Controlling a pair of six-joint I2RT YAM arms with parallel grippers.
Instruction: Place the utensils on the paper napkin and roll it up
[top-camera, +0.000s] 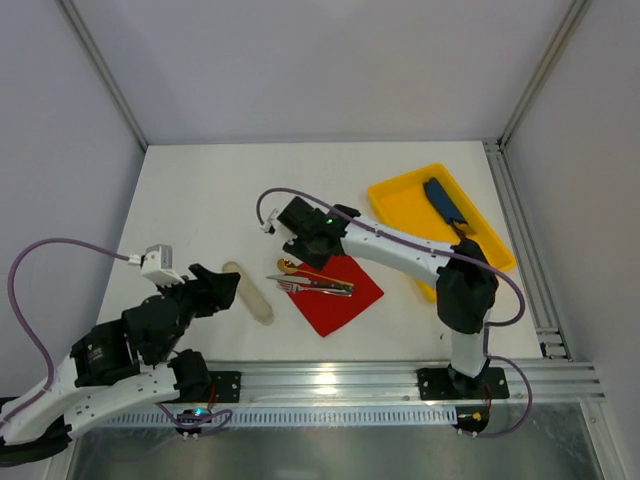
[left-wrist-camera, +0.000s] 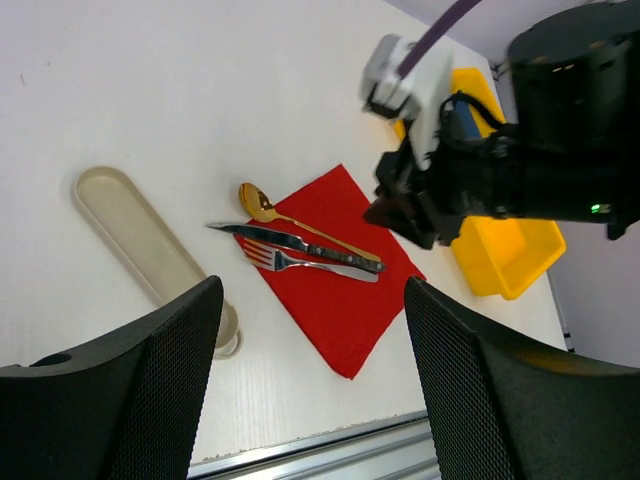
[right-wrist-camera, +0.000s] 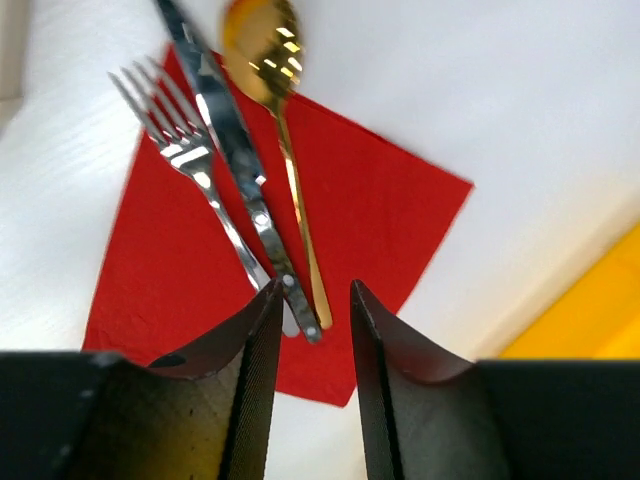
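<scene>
A red paper napkin (left-wrist-camera: 318, 310) lies flat on the white table. On it, side by side, rest a gold spoon (left-wrist-camera: 259, 201), a knife (left-wrist-camera: 276, 237) and a silver fork (left-wrist-camera: 290, 260); the spoon's bowl and the knife's tip reach past the napkin's edge. Above the utensils' handle ends hovers my right gripper, open, its fingers (right-wrist-camera: 262, 340) apart with nothing held between them. My left gripper stands wide open and empty, left of the beige tray in the top view.
A long beige tray (left-wrist-camera: 130, 222) sits left of the napkin, empty. At the right stands a yellow bin (top-camera: 405, 218) with a dark blue item (top-camera: 440, 200) inside. Bare table surrounds the napkin, widest at the back.
</scene>
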